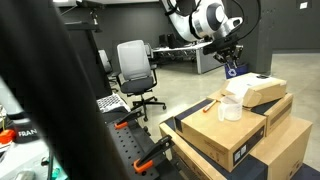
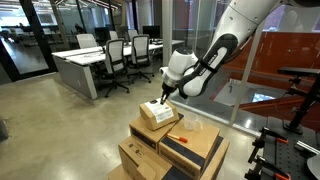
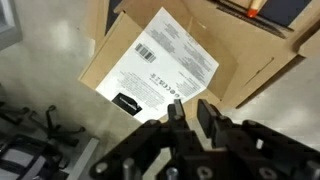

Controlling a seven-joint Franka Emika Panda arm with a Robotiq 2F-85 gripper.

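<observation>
In the wrist view my gripper stands open, with nothing between its dark fingers. Beyond the fingertips, a cardboard box with a white printed label lies tilted across the frame. How far the fingers are from it is hard to judge. Part of an orange-handled tool shows at the upper edge. The same orange tool rests on the boxes in exterior view 2, near a clear container and a smaller carton. Both exterior views show my gripper, in exterior view 2 right at the smaller carton.
The robot arm reaches over the stacked boxes. Office chairs are in the background. Dark equipment fills the left side of exterior view 1. Open floor lies left of the boxes.
</observation>
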